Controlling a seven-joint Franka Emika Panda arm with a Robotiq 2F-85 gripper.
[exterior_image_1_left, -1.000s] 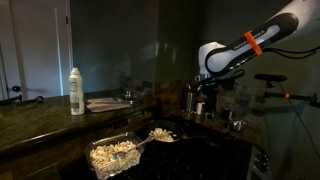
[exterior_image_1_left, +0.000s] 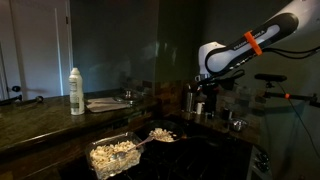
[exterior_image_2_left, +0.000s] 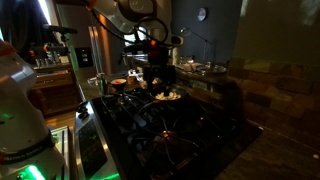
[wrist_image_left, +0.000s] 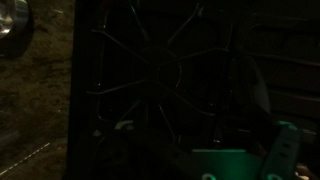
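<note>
My gripper (exterior_image_1_left: 203, 83) hangs above the back part of the stove, clear of the things below. In the wrist view its two dark fingers stand well apart at the bottom edge, and I see nothing held between them. A clear glass dish (exterior_image_1_left: 115, 156) of pale, chunky food sits at the front, with a spoon or spatula (exterior_image_1_left: 138, 146) leaning over its rim. Behind it, a dark pan (exterior_image_1_left: 178, 132) holds more of the pale food (exterior_image_2_left: 167, 96). Beneath the gripper, a dark burner grate (wrist_image_left: 150, 60) fills much of the dim wrist view.
On the left counter stands a white bottle (exterior_image_1_left: 76, 91), with a flat stack (exterior_image_1_left: 105, 104) to its right. Several containers and jars crowd the far counter by the arm.
</note>
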